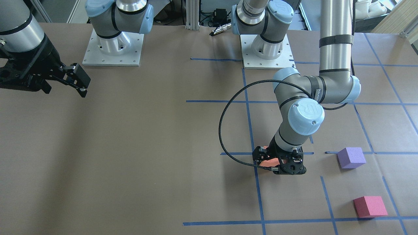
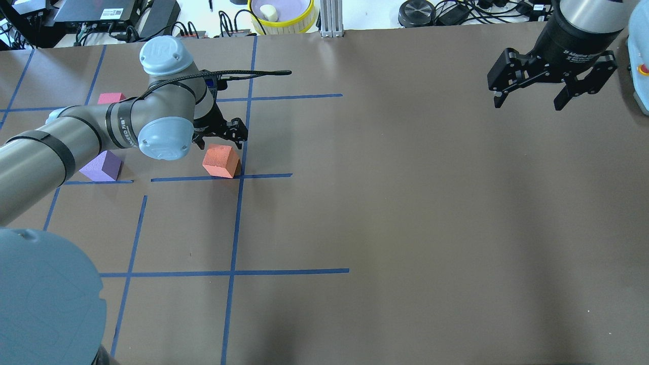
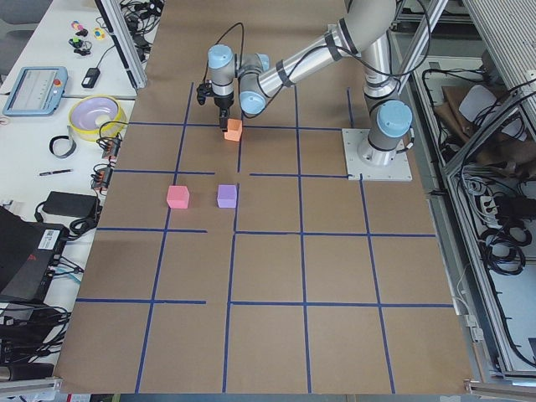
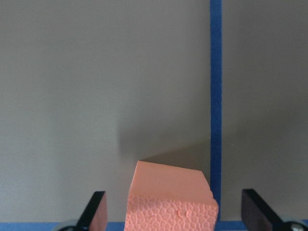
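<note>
An orange cube [image 4: 171, 202] with a textured side sits on the table at a crossing of blue tape lines. My gripper is open over it in the left wrist view, one finger on either side with gaps to the cube. In the front view the gripper [image 1: 279, 160] largely hides the cube. The top view shows the cube [image 2: 220, 161] just beside the black gripper head, and the left view shows it [image 3: 234, 131] below the gripper.
A purple cube [image 1: 351, 157] and a pink cube [image 1: 370, 206] lie on the taped grid nearby. Another black gripper head [image 2: 550, 79] hangs at the other side. The bare table [image 2: 426, 231] between is clear.
</note>
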